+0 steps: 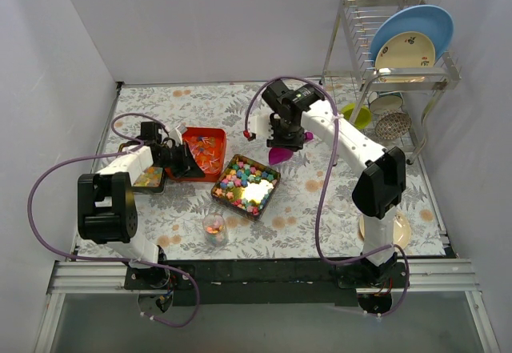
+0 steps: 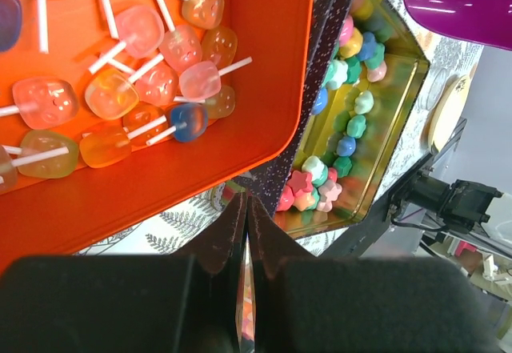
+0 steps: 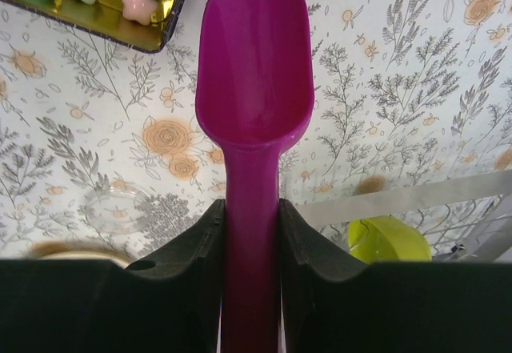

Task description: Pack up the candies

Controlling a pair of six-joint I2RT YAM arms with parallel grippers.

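A magenta scoop (image 3: 256, 65) is clamped by its handle in my right gripper, its bowl empty, above the cloth right of the candy tin. Shut and empty, my left gripper hangs by the near edge of the orange tray (image 2: 240, 149). That tray holds several lollipop candies (image 2: 112, 93). Beside it the dark tin (image 1: 246, 186) with a golden inside has colourful candies (image 2: 352, 125) along its sides and a bare patch of floor. A clear jar (image 1: 214, 229) with a few candies stands in front of the tin.
Another candy tray (image 1: 150, 178) lies partly under the left arm. The dish rack (image 1: 392, 73) with plates stands at the right, a yellow-green cup (image 1: 358, 116) beneath it. A plate (image 1: 400, 231) sits near the front right; the cloth's middle right has a clear glass dish on it.
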